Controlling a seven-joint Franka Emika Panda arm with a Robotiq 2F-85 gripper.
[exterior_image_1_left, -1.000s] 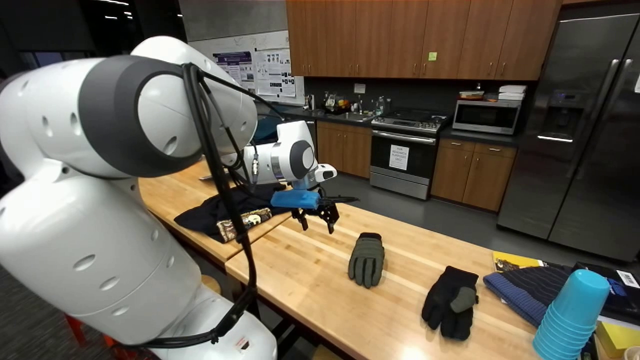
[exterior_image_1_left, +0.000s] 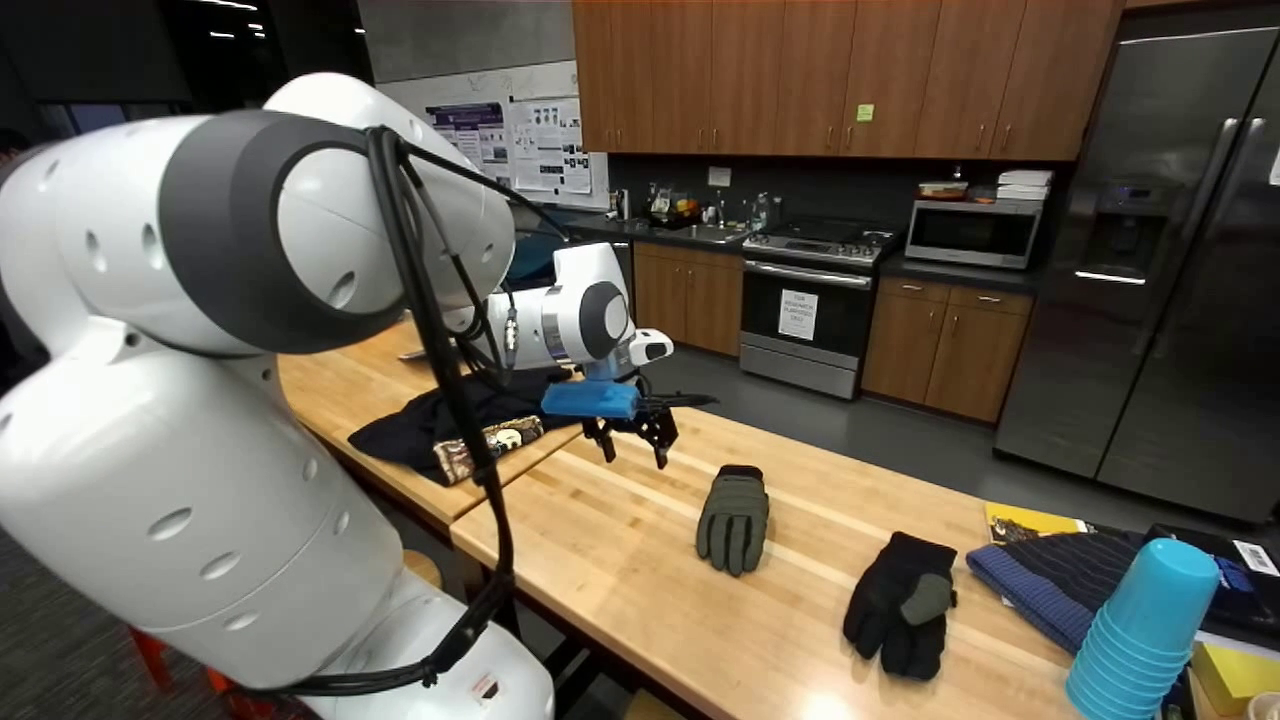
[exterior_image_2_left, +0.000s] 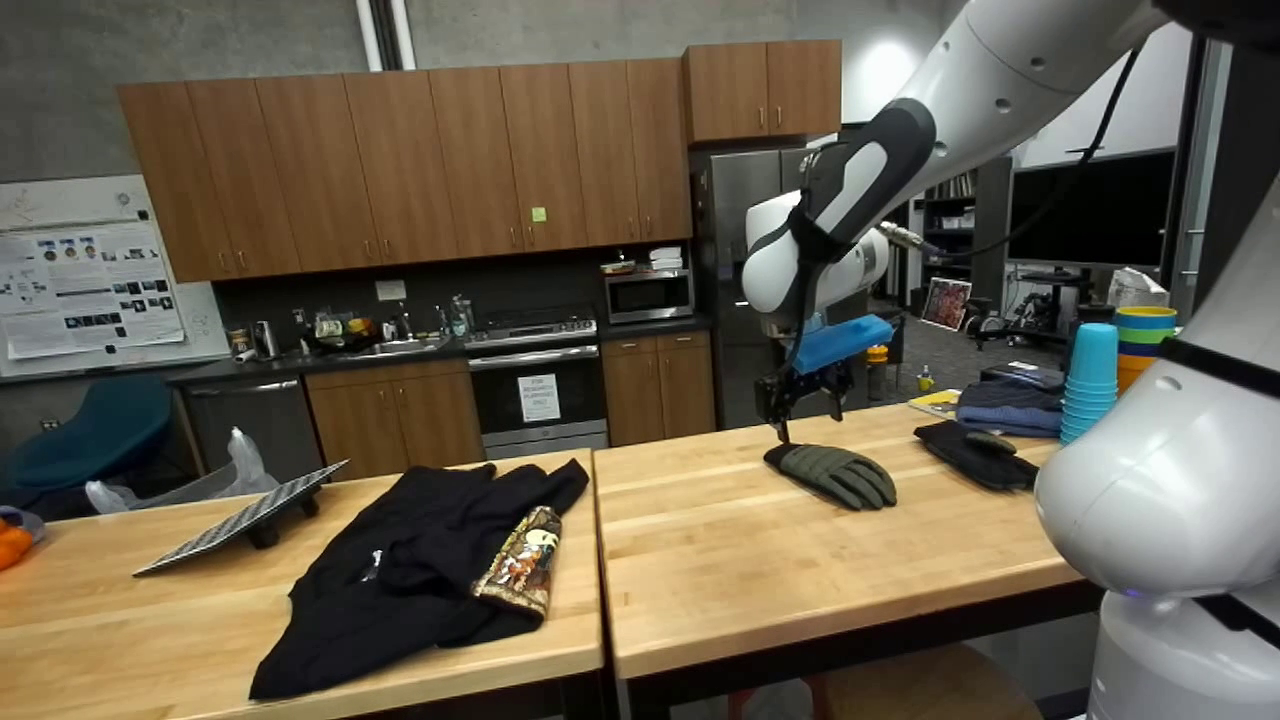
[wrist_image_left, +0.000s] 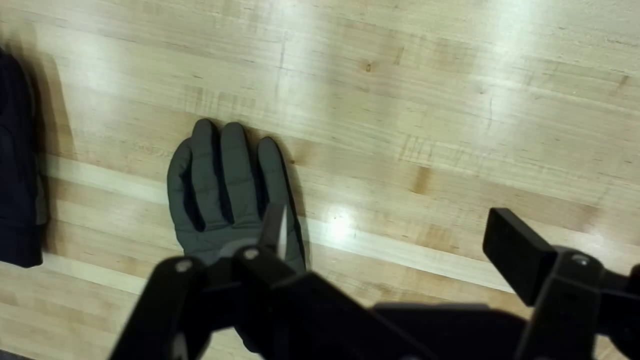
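My gripper (exterior_image_1_left: 635, 461) hangs above the wooden table, its fingers spread wide with nothing between them. In the wrist view the two fingertips stand far apart; the left finger (wrist_image_left: 274, 231) overlaps an olive-green glove (wrist_image_left: 211, 198), and bare wood lies between the fingers. That glove (exterior_image_1_left: 733, 522) lies flat, palm side hidden, its fingers toward the table's near side in exterior view 1. Farther right rests a black glove (exterior_image_1_left: 902, 608) with a grey-green patch, apart from the first. In exterior view 2 my gripper (exterior_image_2_left: 810, 428) appears just over the green glove's cuff (exterior_image_2_left: 783, 456).
A stack of light-blue cups (exterior_image_1_left: 1142, 630) stands at the table's right end beside a folded dark knit cloth (exterior_image_1_left: 1056, 582). A black garment (exterior_image_2_left: 414, 564) with a printed patch covers part of the left table. Bare wood lies in front of the green glove.
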